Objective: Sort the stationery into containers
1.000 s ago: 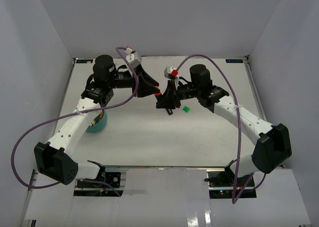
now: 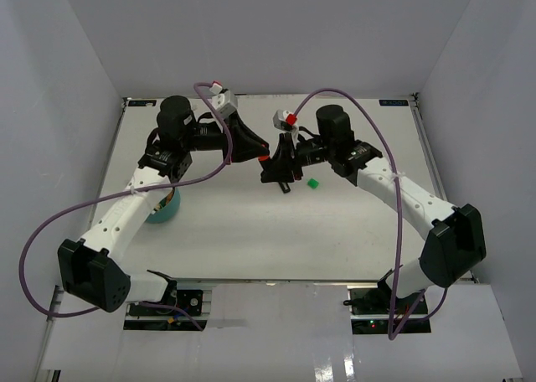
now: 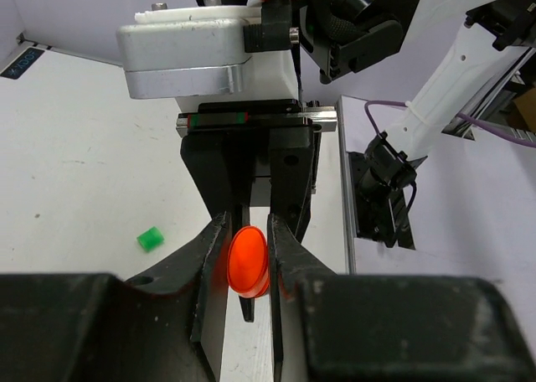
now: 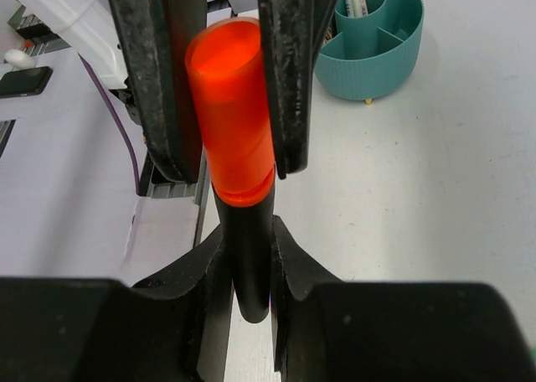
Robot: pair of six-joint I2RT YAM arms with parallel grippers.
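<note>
A marker with an orange end and a black body hangs between my two grippers. My left gripper is shut on the orange end, which also shows between its fingers in the left wrist view. My right gripper has its fingers on either side of the black body. A pale gap shows between its fingers in the left wrist view, so it stands part open around the marker. A teal divided holder contains pens; the left arm partly covers it from above.
A small green block lies on the white table, right of the grippers. Beside it is a small black item, partly hidden by the right gripper. The front middle of the table is clear.
The right arm has shifted slightly left over the last second. The marker remains between the grippers, and the green block and holder have not moved.
</note>
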